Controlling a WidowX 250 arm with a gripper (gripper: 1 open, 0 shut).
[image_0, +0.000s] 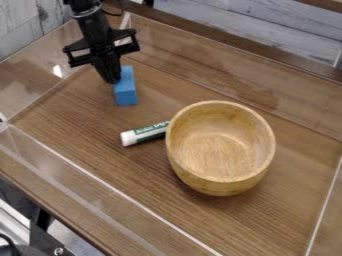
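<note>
The black gripper (107, 62) is at the upper left of the wooden table, low beside a blue block (126, 92), touching or just left of its top end. Its fingers look close together, with nothing clearly between them; the exact contact with the block is hard to tell. The block sits on the table.
A green and white tube (144, 133) lies below the block. A large light wooden bowl (221, 114) takes up the lower right. The upper right and left front of the table are bare. A black cable shows at the lower left corner.
</note>
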